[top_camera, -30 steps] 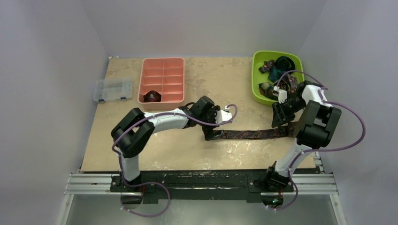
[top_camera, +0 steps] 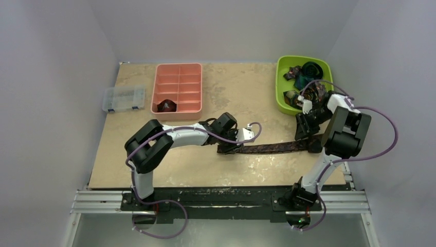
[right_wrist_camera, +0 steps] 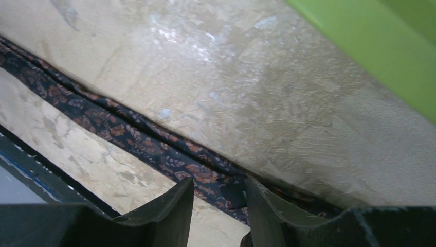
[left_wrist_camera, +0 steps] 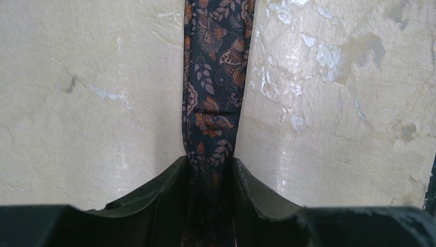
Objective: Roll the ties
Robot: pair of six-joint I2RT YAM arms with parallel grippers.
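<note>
A dark tie with an orange-brown floral pattern (top_camera: 272, 148) lies lengthwise across the front of the table, from my left gripper to beneath the right arm. My left gripper is shut on the tie (left_wrist_camera: 213, 77), its fingers against the two side edges. In the right wrist view the tie (right_wrist_camera: 123, 128) runs diagonally, with a fold down its length. My right gripper is part open over the far right stretch, fingers apart, a folded bit of tie visible in the gap. The right arm hides some of that end.
A green bin (top_camera: 280, 87) with several rolled ties stands at the back right, close to the right arm. The pink divided box (top_camera: 179, 113) at the back left has a dark roll in one compartment. A clear plastic case (top_camera: 123, 98) is beside it. Bare table (top_camera: 205, 172) lies in front.
The tie's left end has shifted left. The right gripper has moved only slightly.
</note>
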